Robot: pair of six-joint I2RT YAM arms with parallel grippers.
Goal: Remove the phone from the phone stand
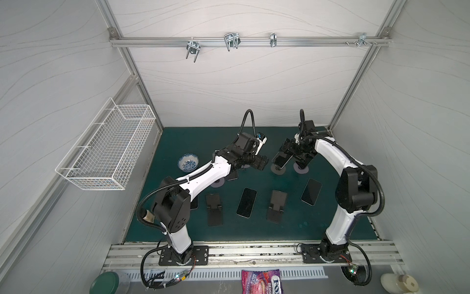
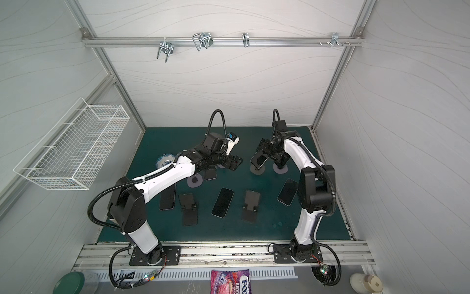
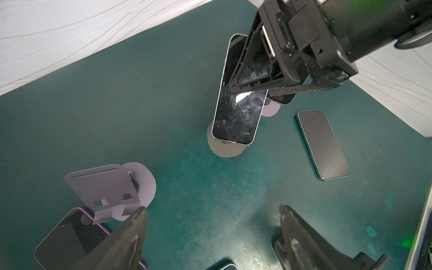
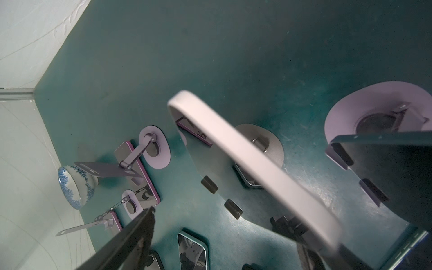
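Observation:
A black-screened phone with a pale rim leans on a stand with a round grey base. My right gripper is open at the phone's upper part; in the left wrist view one finger passes in front of the screen. Close to the right wrist camera, the phone's blurred pale edge crosses the space by the fingers. Whether they touch it cannot be told. My left gripper stands apart to the left, fingers spread and nothing between them. A second phone on a stand is partly hidden by the right arm.
An empty lilac stand sits below the left arm. Loose phones lie flat nearer the front, with folded dark stands among them. A patterned bowl is at the left; the back middle is clear.

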